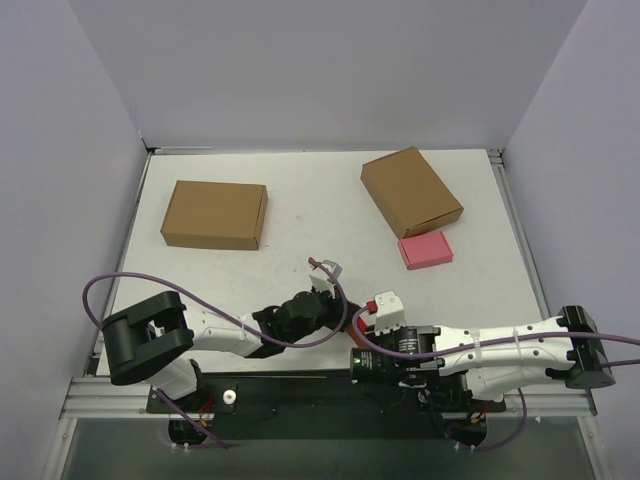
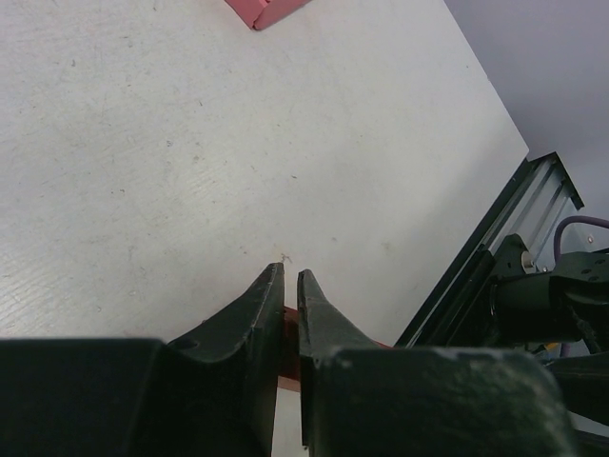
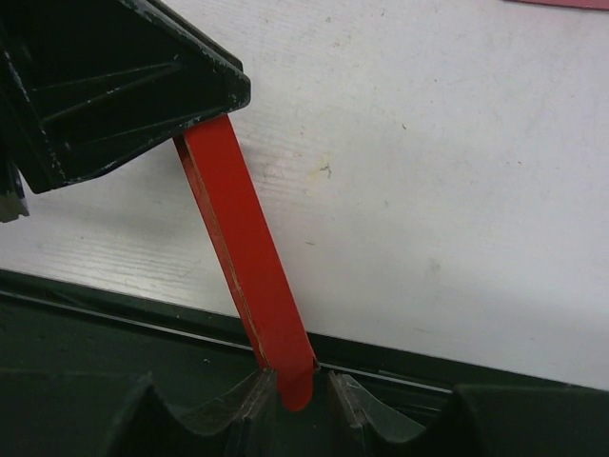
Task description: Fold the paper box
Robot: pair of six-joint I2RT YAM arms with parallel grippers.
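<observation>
A narrow red paper box [image 3: 238,238] extends below my left gripper, which is shut on its upper end, as the right wrist view shows. The box's far end has a rounded red tab [image 3: 295,390], lying over the table's dark front edge. My right gripper is part open around that tab, a fingertip on each side. In the top view both grippers meet near the front centre, largely hiding the red box.
Two brown boxes [image 1: 214,215] lie at the back left and back right. A pink box [image 1: 425,250] sits below the right one. The middle of the white table [image 1: 300,200] is clear.
</observation>
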